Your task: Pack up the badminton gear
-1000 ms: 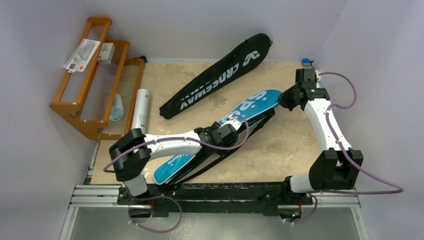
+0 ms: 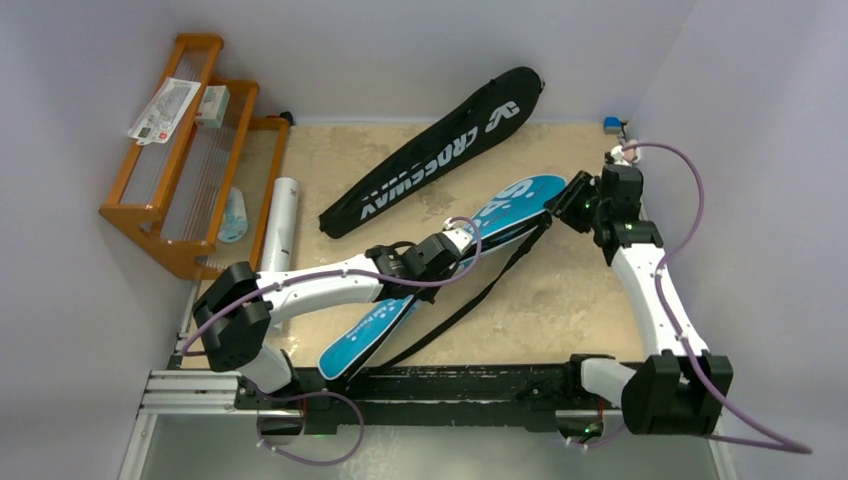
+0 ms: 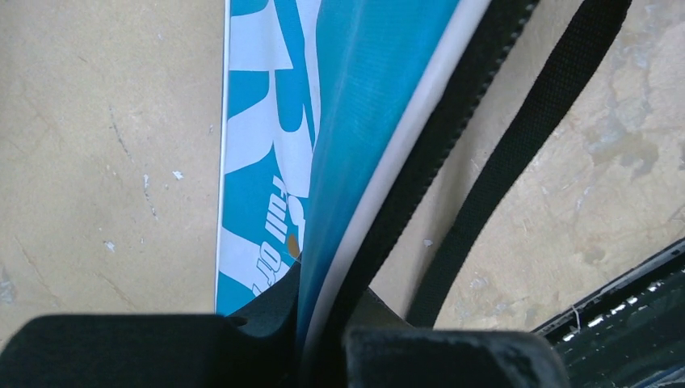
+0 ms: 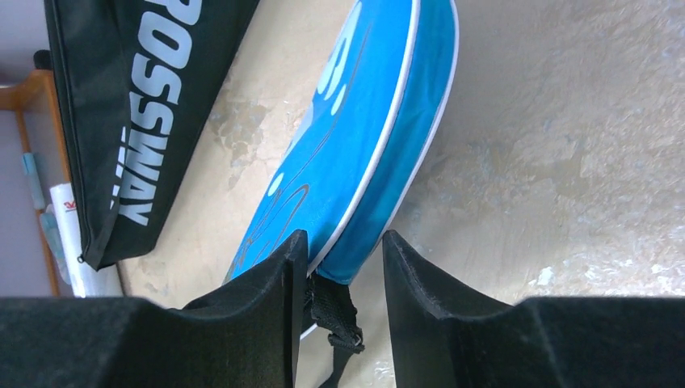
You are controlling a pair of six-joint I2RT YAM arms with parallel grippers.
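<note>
A long blue racket bag lies diagonally across the table, its black-edged side with the zipper facing the front. My left gripper is shut on that edge around the bag's middle. At the bag's upper right end, my right gripper stands part open, its fingers apart on either side of the bag; a bunched black strap end hangs between them. The strap runs loosely along the front side of the bag. Behind it rests a second, black bag with white lettering.
A wooden shelf stands at the left, with a white roll beside it. A small blue item sits at the back right. Bare table shows right of the strap.
The left arm has moved left along the bag. The right gripper has spread its fingers and turned, and the bag's lower end has shifted slightly to the right.
</note>
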